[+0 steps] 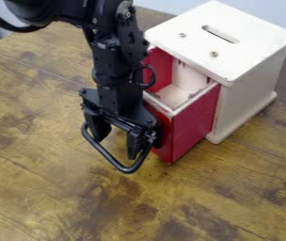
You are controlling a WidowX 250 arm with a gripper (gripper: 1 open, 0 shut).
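My black gripper [118, 136] hangs low at the front left of a white wooden box [240, 89] with a slot in its top. The box's red drawer front [194, 124] stands out from the box, exposing a pale inner compartment [176, 92]. My gripper is right beside the left part of that red panel, partly covering it; whether they touch I cannot tell. The dark fingers and the looped bar around them hide whether the gripper is open or shut.
The wooden table [57, 198] is clear to the left and in front. A white surface shows along the back edge.
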